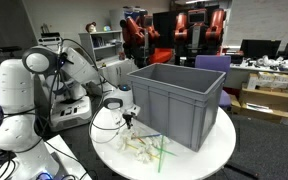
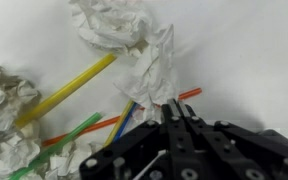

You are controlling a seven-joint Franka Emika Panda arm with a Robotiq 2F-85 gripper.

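Note:
My gripper points down at the table, its fingers shut. A crumpled piece of white paper [image 2: 154,72] reaches up to the fingertips in the wrist view; whether any of it is pinched between them cannot be told. More crumpled paper [image 2: 112,22] lies above it, with further wads at the left. Among them are a yellow straw [image 2: 76,86], a green straw [image 2: 69,140], an orange-red straw [image 2: 79,133] and a partly hidden blue one. From outside, the gripper [image 1: 128,122] hangs at the back of the paper pile [image 1: 139,148].
A large grey bin [image 1: 174,110] stands on the round white table [image 1: 199,160], right behind the pile. One green straw [image 1: 162,155] lies apart, to the pile's right. Bare table stretches along the front and right.

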